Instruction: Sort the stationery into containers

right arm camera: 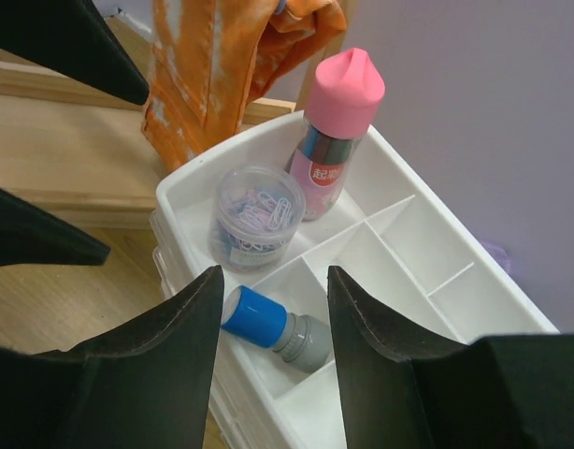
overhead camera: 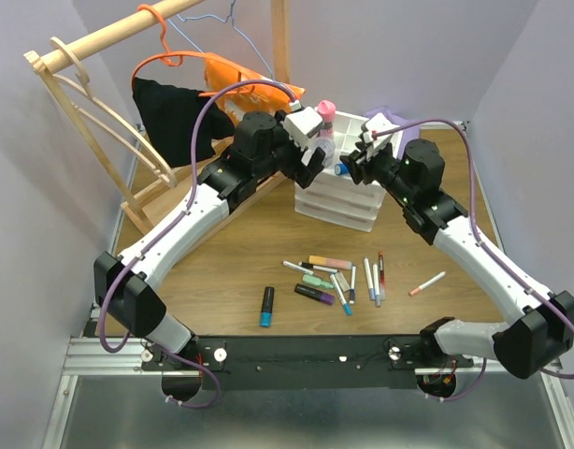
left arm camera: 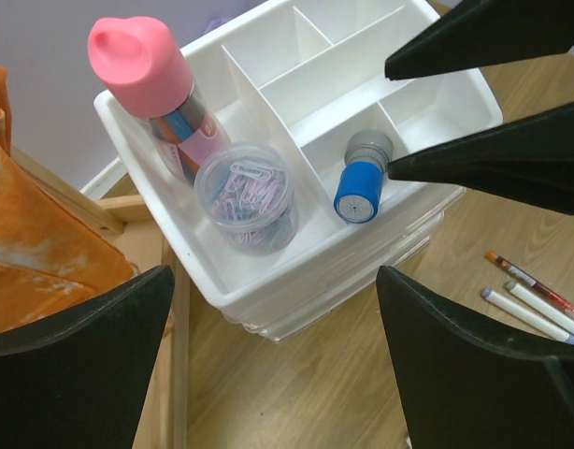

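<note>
A white drawer organiser (overhead camera: 334, 208) with a sectioned top holds a pink-capped bottle (left arm camera: 142, 65), a clear tub of paper clips (left arm camera: 245, 196) and a blue-and-grey cylinder (left arm camera: 360, 178), lying in a small section. My left gripper hangs open over its left part. My right gripper stands open at the cylinder's section. Markers (overhead camera: 314, 294) and pens lie loose on the wooden floor before the organiser, among them a black-and-blue marker (overhead camera: 266, 307) farther left.
At left stands a wooden rack (overhead camera: 86, 61) with hangers, black cloth (overhead camera: 170, 117) and orange fabric (left arm camera: 39, 253). Walls bound both sides. Bare floor lies around the loose markers.
</note>
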